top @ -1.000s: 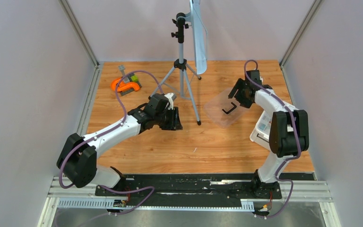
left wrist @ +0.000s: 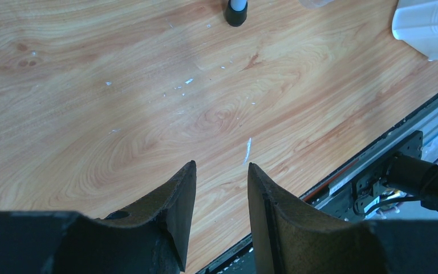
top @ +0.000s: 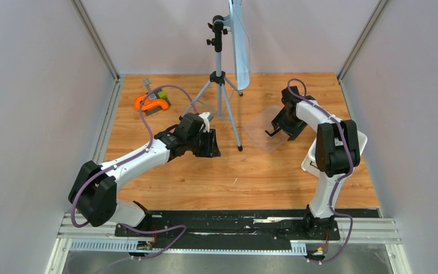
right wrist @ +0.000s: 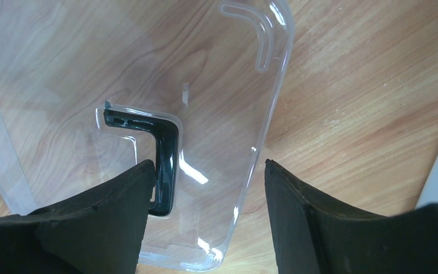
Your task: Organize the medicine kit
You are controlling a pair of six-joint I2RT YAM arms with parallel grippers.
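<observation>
A clear plastic lid lies on the wooden table right of centre, with a black handle on it. Over the lid, my right gripper stands open; its left fingertip overlaps the handle in the right wrist view, and contact cannot be told. A white box sits to the right, mostly covered by my right arm, so its contents are hidden. My left gripper is part open above bare table, left of the lid, with nothing between its fingers.
A light-blue tripod stands at the back, one leg reaching forward between the left gripper and the lid. An orange clamp and other items lie at the back left. The front middle of the table is clear apart from small scraps.
My right gripper has moved down and toward the front over the lid, close to its handle, and the right arm now covers more of the box's left side. The lid has shifted slightly left; the left arm looks still.
</observation>
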